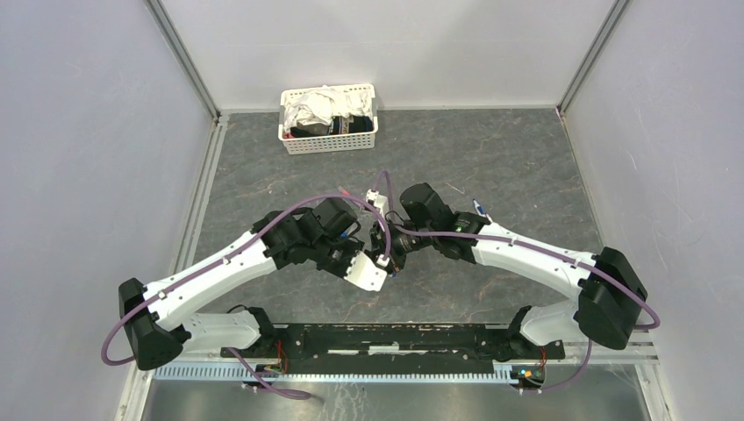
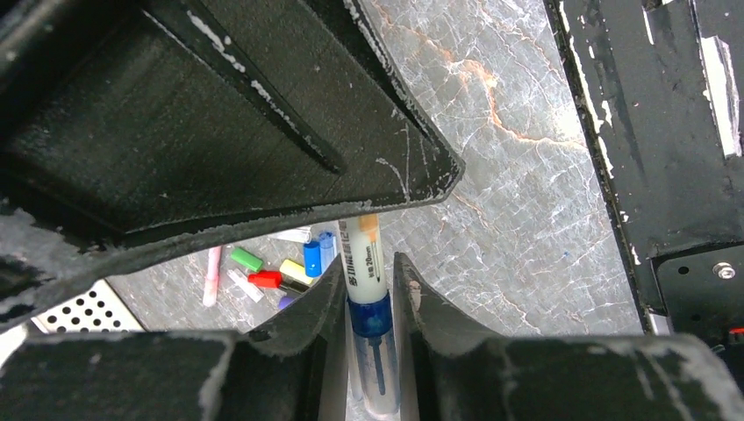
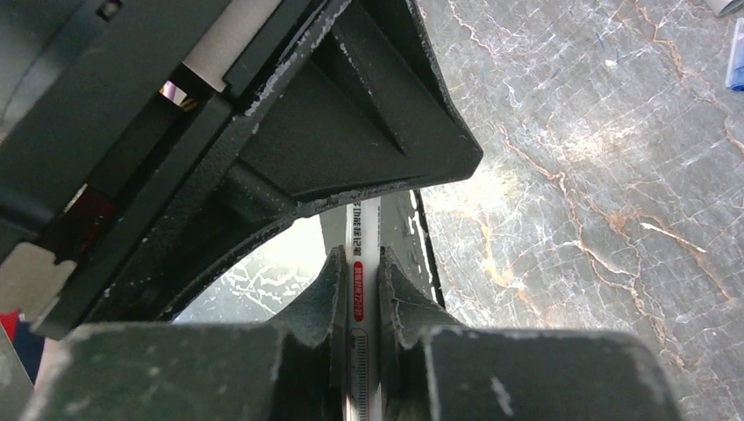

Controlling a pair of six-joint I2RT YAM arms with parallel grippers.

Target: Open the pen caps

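Note:
A white marker pen with a blue band and a clear end runs between my two grippers, which meet above the middle of the table. In the left wrist view, my left gripper has its fingers close on both sides of the blue band and clear end. My right gripper is shut on the white printed body, its fingers flanking the red label. From above, the arms hide the pen. Each wrist view has the other gripper's dark casing across it, covering part of the pen.
Several coloured pens and caps, among them a red one and a green one, lie on the table. A blue-and-white pen lies at right. A white basket with cloth stands at the back. The right part of the table is mostly bare.

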